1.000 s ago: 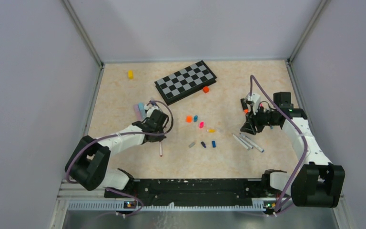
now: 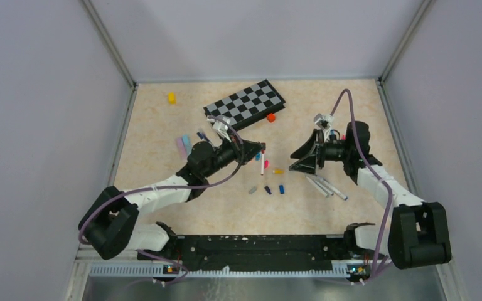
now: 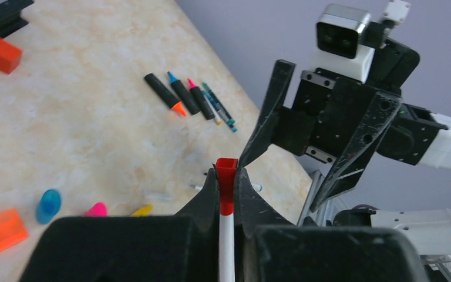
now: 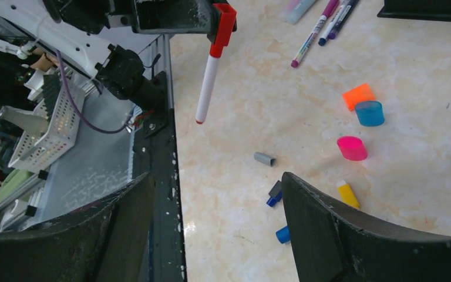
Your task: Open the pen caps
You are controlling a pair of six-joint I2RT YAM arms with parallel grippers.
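A pen with a white barrel and a red end (image 3: 226, 185) is held by my left gripper, which is shut on the red part. In the right wrist view the white barrel (image 4: 208, 88) hangs down, slightly tilted, clear of the table. My right gripper (image 2: 300, 162) faces it from the right, fingers apart, with nothing between its fingers. A gap separates it from the pen. Loose caps lie on the table: blue (image 4: 369, 113), pink (image 4: 352, 148), yellow (image 4: 347, 194), grey (image 4: 264, 158), dark blue (image 4: 275, 194) and orange (image 4: 359, 96).
White pens (image 2: 326, 187) lie below the right gripper. Uncapped markers (image 3: 164, 94) lie at the right side. More pens (image 4: 316, 33) rest on the left side. A checkerboard (image 2: 245, 103) and a red block (image 2: 271, 117) stand at the back. The table's front middle is clear.
My left gripper has carried the pen off the left side toward the middle, raising it. My right gripper has opened wider and moved left toward it.
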